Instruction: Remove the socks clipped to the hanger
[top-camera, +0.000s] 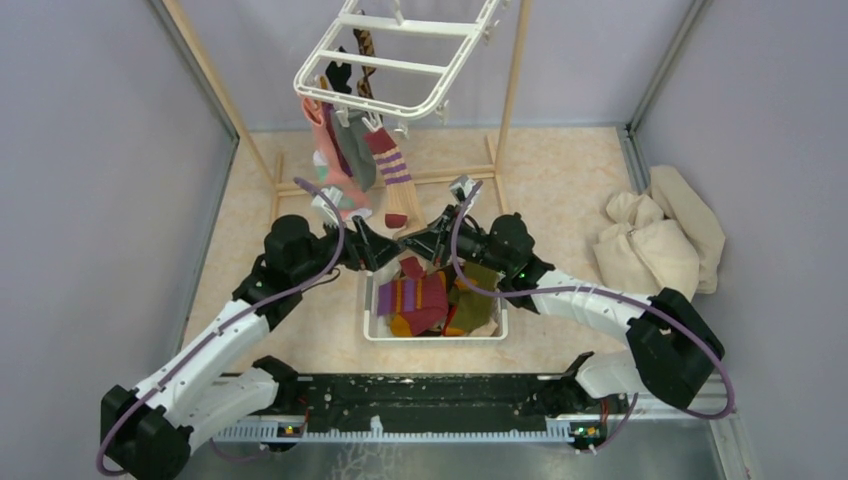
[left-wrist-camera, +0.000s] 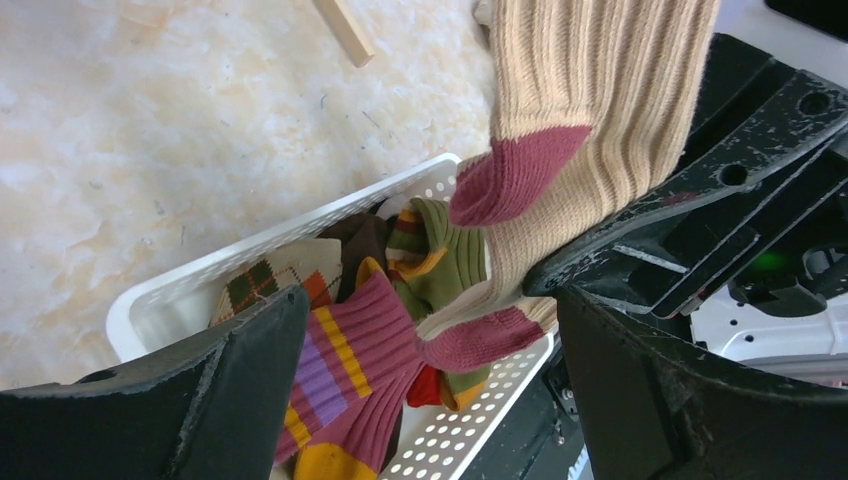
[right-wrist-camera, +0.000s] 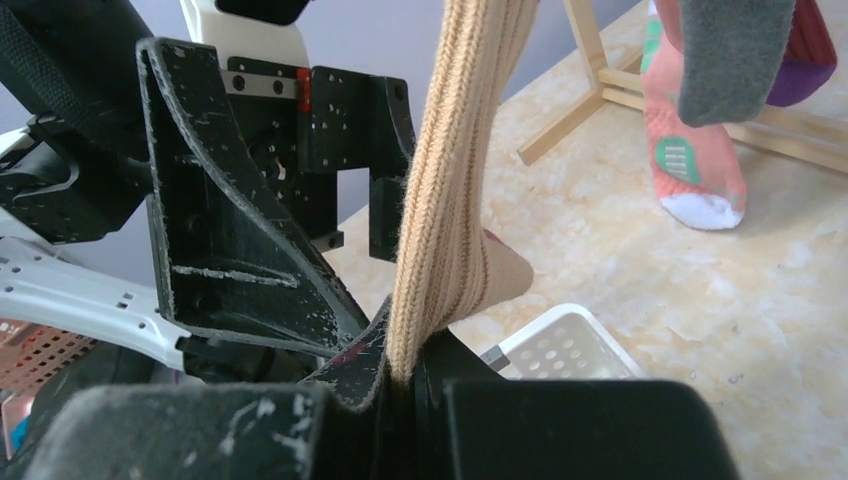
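Observation:
A beige sock (top-camera: 398, 190) with a maroon cuff, purple stripes and maroon toe slants from a clip (top-camera: 372, 122) on the white hanger (top-camera: 382, 68) down to my right gripper. That gripper is shut on the ribbed beige cloth. In the left wrist view, the beige sock (left-wrist-camera: 540, 75) with maroon heel and toe hangs above the basket. My left gripper stands open, its fingers (left-wrist-camera: 235, 380) either side of the hanging toe, not closed on it. Also clipped to the hanger are a pink sock (top-camera: 325, 145), a grey sock (top-camera: 354, 150) and darker ones.
Below the grippers stands a white basket (top-camera: 366, 325) holding several socks, among them a maroon striped one (top-camera: 425, 300). A wooden stand (top-camera: 515, 85) frames the hanger. Beige cloth bags (top-camera: 660, 240) lie at the right; the floor beside them is free.

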